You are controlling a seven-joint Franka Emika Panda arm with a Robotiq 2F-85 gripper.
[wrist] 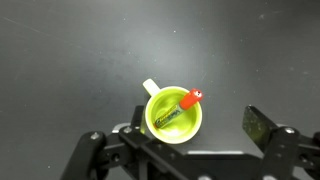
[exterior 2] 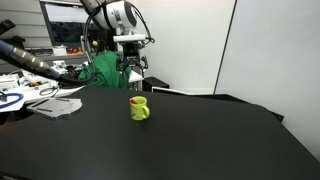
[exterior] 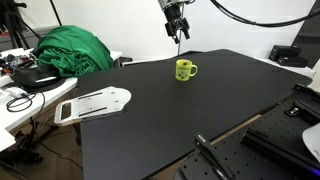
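A yellow-green mug (exterior: 183, 70) stands upright on the dark table, its handle to the right in exterior view 1. The wrist view looks down into the mug (wrist: 184, 137), where a small stick-like item with a red end (wrist: 190, 99) lies slanted, its red tip at the rim. My gripper (exterior 2: 133, 69) hangs above and behind the mug in exterior view 2, clear of it. Its fingers are spread wide, with nothing held between them. In the wrist view, the mug appears nearer the left finger than the right.
A white tray-like board (exterior: 92, 104) lies at the table's left edge in exterior view 1. Beyond that edge are a green cloth heap (exterior: 75, 50) and cables. The table (exterior 2: 225, 140) around the mug is bare.
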